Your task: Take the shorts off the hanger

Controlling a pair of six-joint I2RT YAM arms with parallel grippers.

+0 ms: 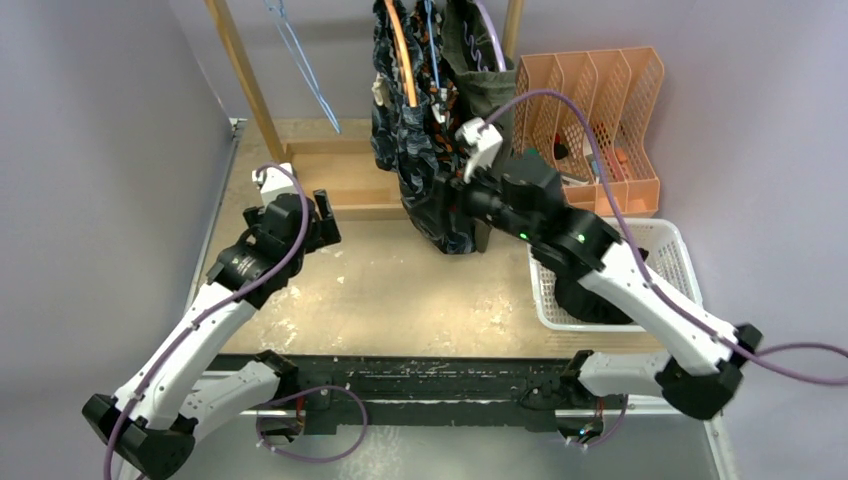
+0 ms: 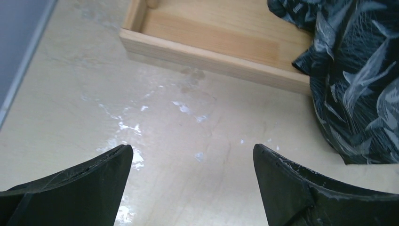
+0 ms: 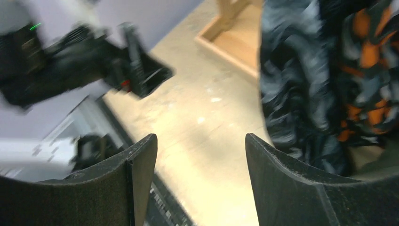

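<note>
Several shorts (image 1: pixel 430 225) in dark patterned and olive fabric hang on hangers (image 1: pixel 403 55) from the wooden rack. Their lower part (image 2: pixel 357 94) fills the right of the left wrist view; in the right wrist view the dark and orange fabric (image 3: pixel 301 80) is blurred. My left gripper (image 1: pixel 320 222) stands open left of the shorts over the board, nothing between its fingers. My right gripper (image 1: pixel 445 200) is blurred in front of the shorts, partly hiding them; its fingers (image 3: pixel 136 174) are open and empty.
A wooden tray (image 1: pixel 340 185) sits under the rack. An orange divider holder (image 1: pixel 590 90) stands back right, above a white basket (image 1: pixel 678 280) with dark cloth in it. An empty blue hanger (image 1: pixel 300 60) hangs left. The front middle of the board (image 1: pixel 400 300) is clear.
</note>
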